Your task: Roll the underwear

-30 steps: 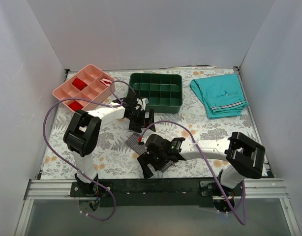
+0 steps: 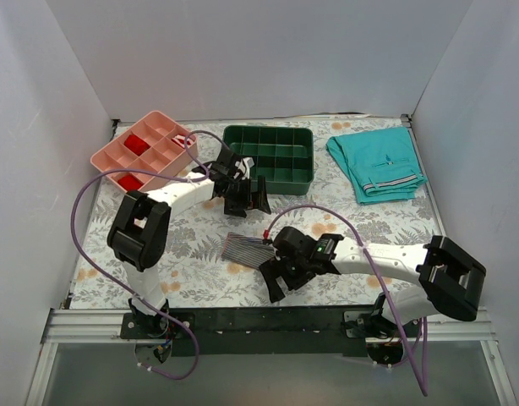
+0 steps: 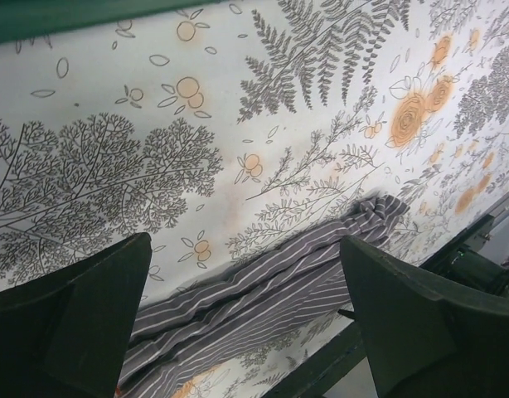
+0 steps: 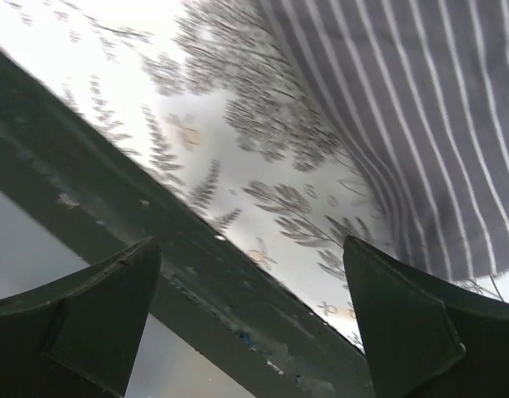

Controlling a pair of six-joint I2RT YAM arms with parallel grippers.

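Observation:
The dark grey underwear with pale stripes point(image 2: 245, 250) lies on the floral cloth, its right part hidden beneath the right arm in the top view. Long folds run along the underwear point(image 3: 263, 286) in the left wrist view. Above and behind it, near the green box, my left gripper point(image 2: 248, 211) stands open and empty. My right gripper point(image 2: 274, 288) is open too, close to the table's front edge at the garment's front side. In the right wrist view, the striped fabric point(image 4: 429, 124) spreads at upper right, with nothing held between the fingers.
A green divided box point(image 2: 281, 184) stands just behind my left gripper. The pink divided box point(image 2: 103, 159) holds red items at back left. Folded teal clothing point(image 2: 374, 161) rests at back right. Left of the underwear the cloth is clear.
My right gripper has shifted to the right along the front, uncovering some of the underwear's left part. The left gripper backed away slightly toward the green box.

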